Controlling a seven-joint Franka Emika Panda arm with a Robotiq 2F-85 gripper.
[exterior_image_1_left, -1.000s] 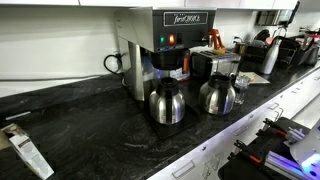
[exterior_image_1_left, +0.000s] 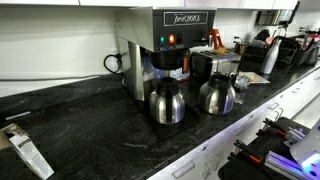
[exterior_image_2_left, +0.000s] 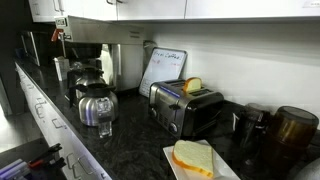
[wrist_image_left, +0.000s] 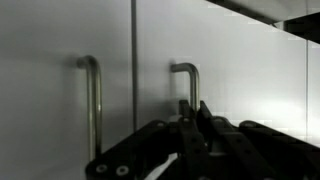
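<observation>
In the wrist view, a vertical metal bar handle (wrist_image_left: 193, 82) stands out from a white cabinet door (wrist_image_left: 245, 75). My gripper is shut on the lower part of this handle, one dark finger to each side. A second, similar handle (wrist_image_left: 94, 105) is on the neighbouring white door (wrist_image_left: 60, 35), left of the seam and clear of the fingers. The exact contact at the fingertips is dim and hard to make out. Neither exterior view shows the gripper clearly.
On the dark counter (exterior_image_1_left: 85, 125) stand a coffee maker (exterior_image_1_left: 170, 30), two steel carafes (exterior_image_1_left: 167, 103) and a toaster (exterior_image_2_left: 186, 108) holding bread. Beside the toaster, a slice of bread lies on a white tray (exterior_image_2_left: 228, 173). The counter's left stretch is mostly clear.
</observation>
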